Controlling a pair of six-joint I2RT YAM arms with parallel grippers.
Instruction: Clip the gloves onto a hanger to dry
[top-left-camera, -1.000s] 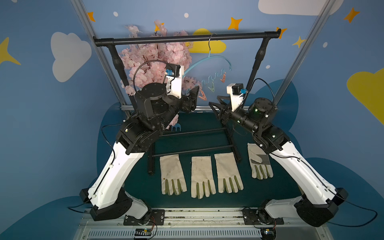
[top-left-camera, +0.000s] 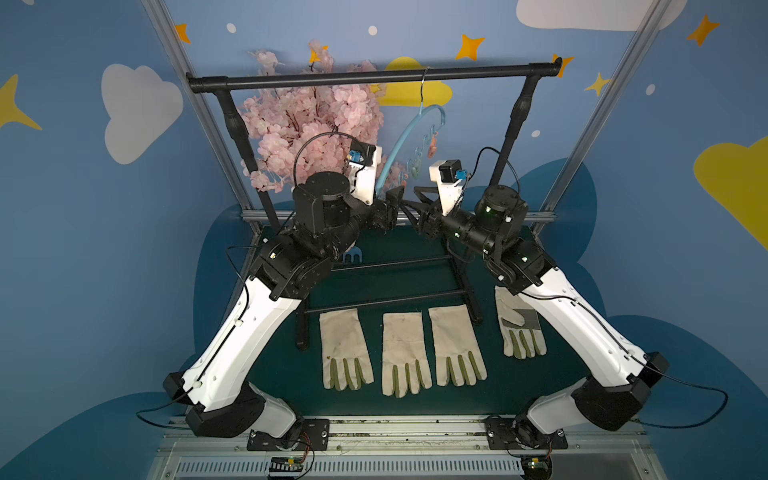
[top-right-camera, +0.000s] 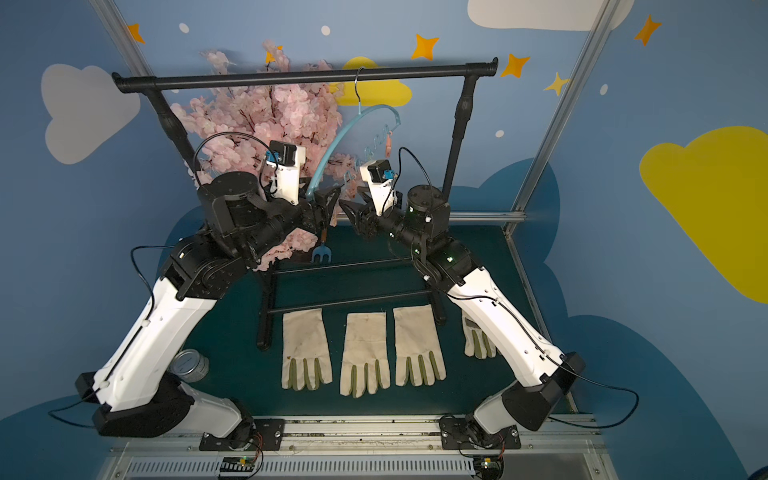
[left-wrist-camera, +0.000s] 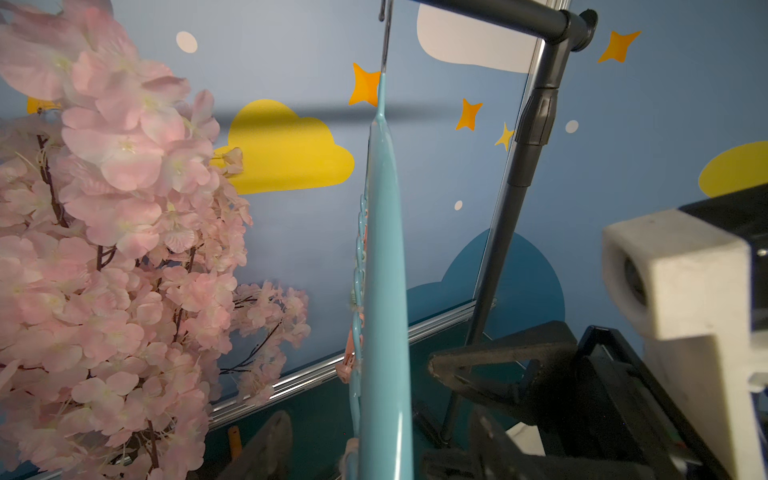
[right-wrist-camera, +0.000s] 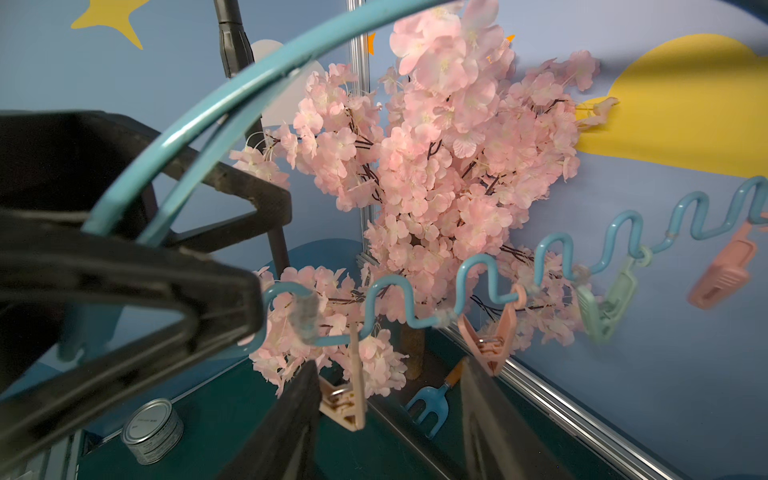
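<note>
A light blue hanger (top-left-camera: 397, 145) hangs from the rail by its hook, turned so one end points toward me. My left gripper is partly open, with the hanger's near end between its fingers. My right gripper faces it, also partly open. A pale pink clip (right-wrist-camera: 345, 400) hangs just beyond the right fingers, apart from them as far as I can tell. Farther along hang a pink clip (right-wrist-camera: 489, 340), a green clip (right-wrist-camera: 608, 304) and another pink clip (right-wrist-camera: 722, 268). Three gloves (top-left-camera: 406, 352) lie in a row; a fourth glove (top-left-camera: 520, 324) lies right.
The black rack's rail (top-left-camera: 320, 80) spans above, and its lower bars (top-left-camera: 384, 302) lie behind the gloves. Pink blossoms (top-left-camera: 320, 112) stand behind the hanger at left. A can (top-right-camera: 189, 365) sits by the left arm. A blue fork (top-right-camera: 321, 253) lies under the blossoms.
The hanger has swung from nearly broadside to almost end-on. My right gripper has moved left toward my left one, which has shifted right. The gloves have not moved.
</note>
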